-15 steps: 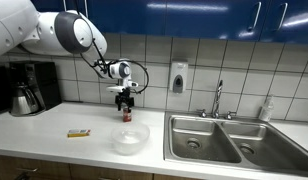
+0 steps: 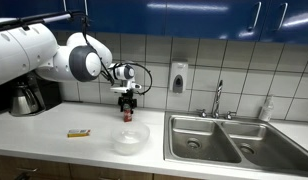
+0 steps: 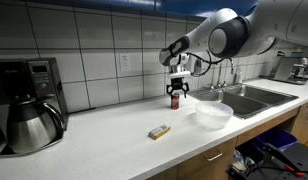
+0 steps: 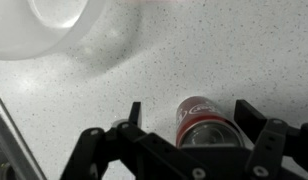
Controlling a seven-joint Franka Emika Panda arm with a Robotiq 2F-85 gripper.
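A red can (image 2: 127,117) with a silver top stands upright on the counter near the back wall. My gripper (image 2: 126,104) is just above it, pointing down and open. In the wrist view the can (image 4: 201,118) shows between the two spread fingers, nearer the right finger (image 4: 250,122); part of it is hidden by the gripper body. Whether either finger touches the can cannot be made out. A translucent white bowl (image 3: 214,114) sits on the counter close to the can, toward the front edge.
A small yellow-and-red item (image 2: 79,133) lies on the counter to the left. The steel double sink (image 2: 206,138) is right of the bowl. A coffee maker (image 3: 34,110) stands at the far end. The counter between is bare.
The arm's upper links have swung lower and to the right in exterior view 1. My gripper has shifted slightly down and right over the can. The can and bowl look unmoved.
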